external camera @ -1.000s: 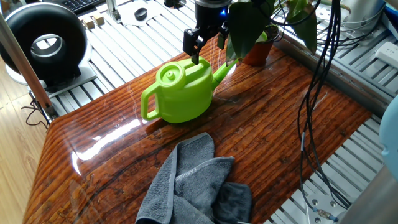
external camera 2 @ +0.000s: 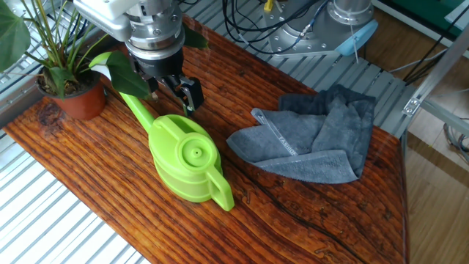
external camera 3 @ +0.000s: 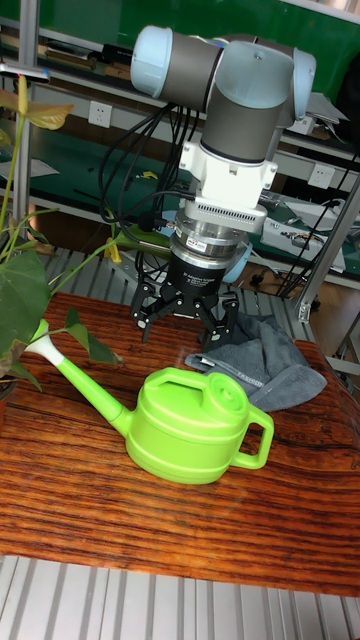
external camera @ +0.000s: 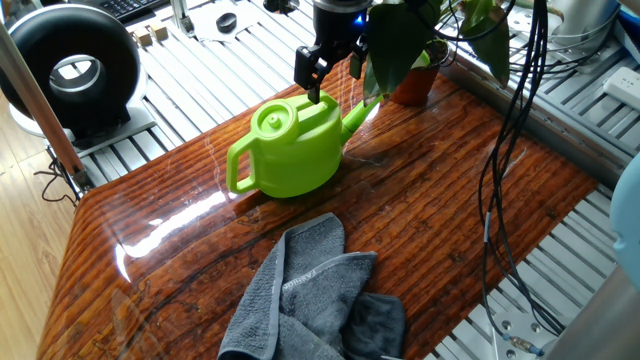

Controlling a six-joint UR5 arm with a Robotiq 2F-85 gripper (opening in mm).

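A bright green watering can (external camera: pixel 300 160) stands upright on the wooden table, its spout pointing toward a potted plant. In exterior view 3 my gripper (external camera 3: pixel 185 325) points downward with its black fingers spread wide and nothing between them. It hangs above the table near the spout side of the watering can (external camera 3: pixel 183 432), apart from it as far as I can tell. Seen in exterior view 2, the gripper (external camera 2: pixel 173 101) is beside the can's top, where a leaf covers part of the near finger. A grey towel (external camera 2: pixel 308 139) lies crumpled on the table, away from the can's handle.
The plant's red-brown pot (external camera 2: pixel 82 101) sits at the table's edge, its leaves reaching close to the gripper. Black cables (external camera: pixel 510 150) hang over one side of the table. A black ring-shaped object (external camera: pixel 72 75) stands off the table. Bare wood (external camera: pixel 430 200) lies beyond the towel.
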